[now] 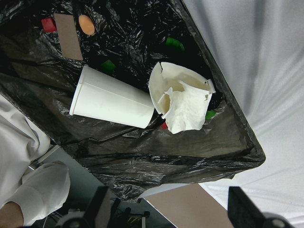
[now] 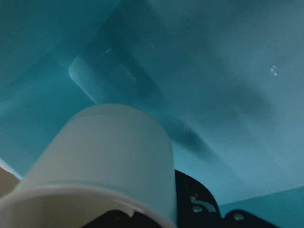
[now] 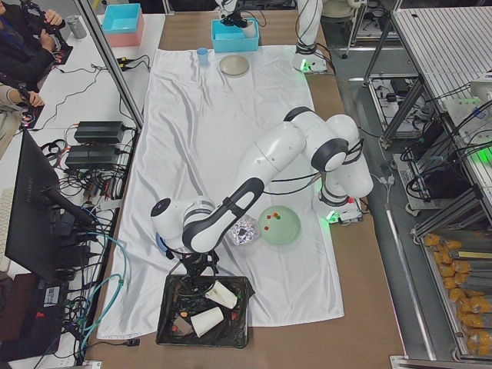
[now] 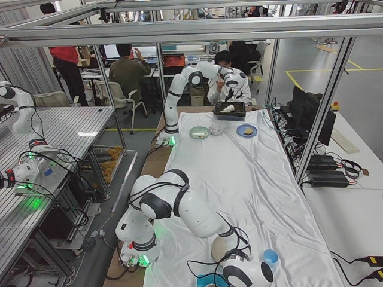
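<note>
My left gripper is open above a black-bagged bin (image 3: 161, 323). In the left wrist view, a white paper cup (image 1: 109, 97) and a crumpled cup or paper (image 1: 180, 99) lie in it among small red, green and brown bits. My right gripper is shut on a white cup (image 2: 109, 147), held inside a light-blue tub (image 3: 219, 34) at the table's far end in the camera left view.
A green plate (image 3: 284, 227), a crumpled clear item (image 3: 244, 230) and a partly hidden blue plate (image 4: 247, 130) are near the bin. A tan plate (image 3: 234, 66) and blue cup (image 3: 202, 56) are by the tub.
</note>
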